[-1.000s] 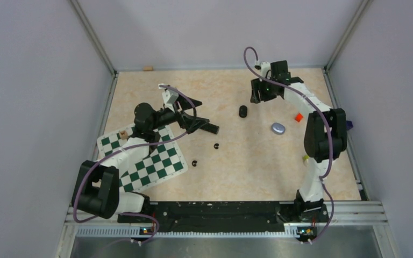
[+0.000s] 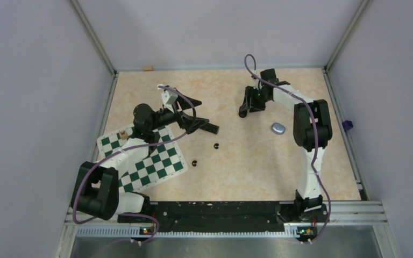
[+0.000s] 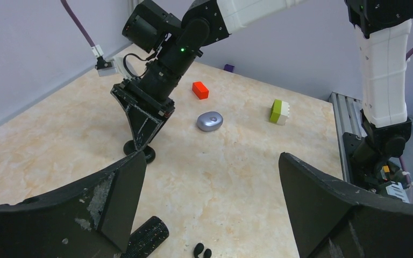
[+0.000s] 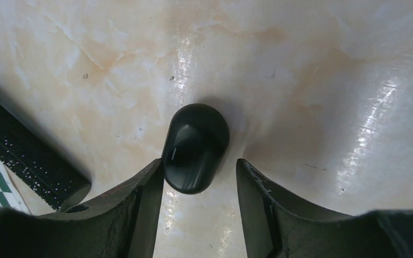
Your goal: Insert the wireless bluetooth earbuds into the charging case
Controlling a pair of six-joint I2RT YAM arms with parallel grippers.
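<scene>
A small glossy black rounded case (image 4: pixel 195 148) lies on the marble top, its lid seemingly closed. My right gripper is low over it, part open, the left fingertip at the case's near-left side and the right one apart from it. Small black pieces, likely earbuds, lie in the middle (image 2: pixel 216 145) and lower left (image 2: pixel 194 163) of the top view. My left gripper hangs open above the left-centre, empty, over a black cylinder (image 2: pixel 209 128).
A green-checked board (image 2: pixel 166 161) lies under the left arm. A silver oval (image 2: pixel 278 128), a red block (image 3: pixel 200 90) and a green-white block (image 3: pixel 279 112) are on the right. The front centre is clear.
My right gripper has moved down-left in the top view from behind the black case to right at it. The left arm is practically still.
</scene>
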